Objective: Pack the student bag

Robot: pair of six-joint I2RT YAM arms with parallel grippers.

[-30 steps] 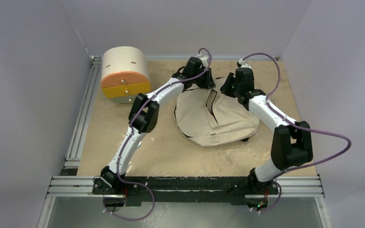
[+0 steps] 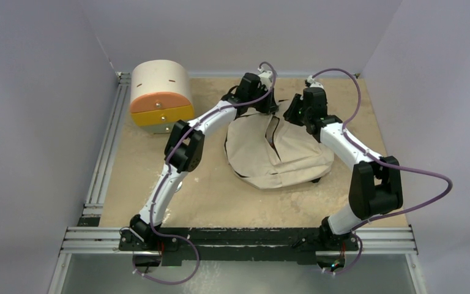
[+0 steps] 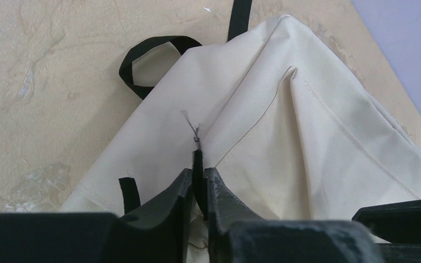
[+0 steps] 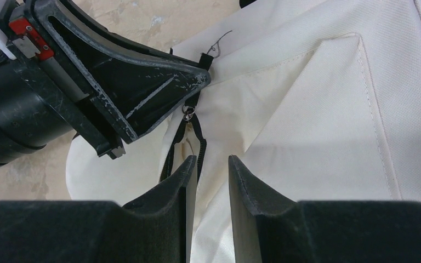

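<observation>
A beige fabric bag (image 2: pixel 251 153) lies flat on the table, its front zipper partly open in a dark slit. At the top end of that slit, my left gripper has the black zipper pull (image 3: pixel 197 161) between its fingertips, a frayed cord poking up from it. In the right wrist view the zipper slider (image 4: pixel 188 114) hangs below the left gripper's body. My right gripper is just right of it over the bag's cloth, part open, with nothing between its fingertips.
A rounded box with orange and yellow drawers (image 2: pixel 159 101) stands at the back left. The table (image 2: pixel 220 208) is clear at the front. Grey walls bound the back and sides.
My left gripper has shifted very slightly to the right at the top of the bag. The right arm looks still.
</observation>
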